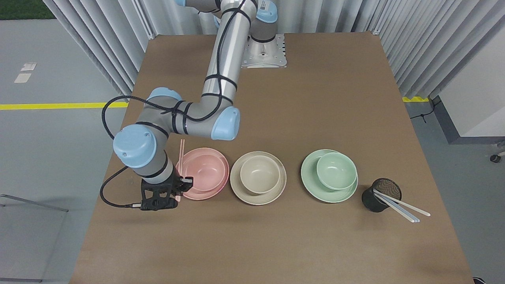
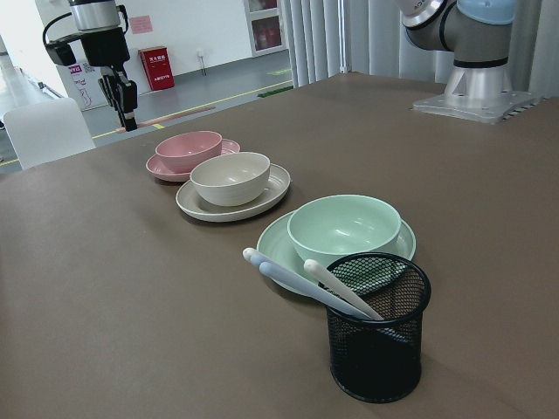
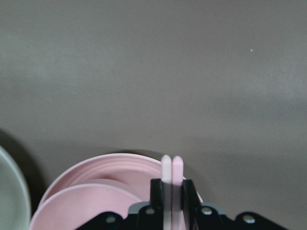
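My gripper is shut on a pair of pink chopsticks (image 3: pixel 177 170), one paler than the other in the wrist view. In the left view it holds them horizontally above the table, near the pink bowl (image 2: pixel 188 148) and pink plate (image 2: pixel 166 171). In the front view the chopsticks (image 1: pixel 182 150) run front to back over the left side of the pink plate (image 1: pixel 208 191).
A beige bowl on a plate (image 1: pixel 244 188) and a green bowl on a plate (image 1: pixel 312 182) stand to the right. A black mesh cup (image 1: pixel 370 202) with light chopsticks (image 1: pixel 410 208) is at the right. The front table area is clear.
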